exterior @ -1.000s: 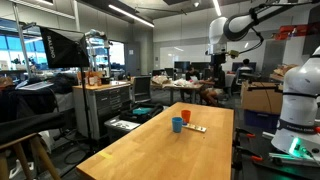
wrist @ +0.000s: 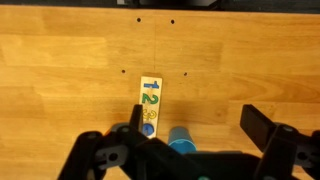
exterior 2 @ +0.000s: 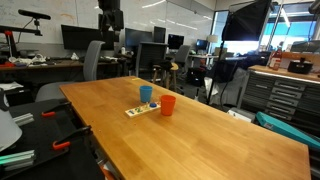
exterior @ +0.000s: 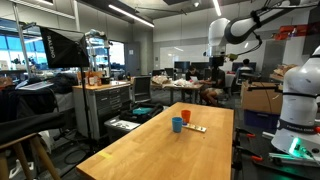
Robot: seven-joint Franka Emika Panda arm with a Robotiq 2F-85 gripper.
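High above the wooden table, my gripper stands open with nothing between its fingers. Exterior view 1 shows the gripper well clear of everything on the tabletop. A blue cup appears at the bottom of the wrist view, partly cut off by the gripper. Left of it lies a pale strip with colored number shapes. In exterior view 2, a red cup stands near the blue cup, with the number strip flat in front of them. The red cup cannot be made out in the wrist view.
Much of the wooden table is bare, especially the end away from the arm's base. A black lamp or softbox on a stand rises beside the table. Chairs and cabinets stand beyond it.
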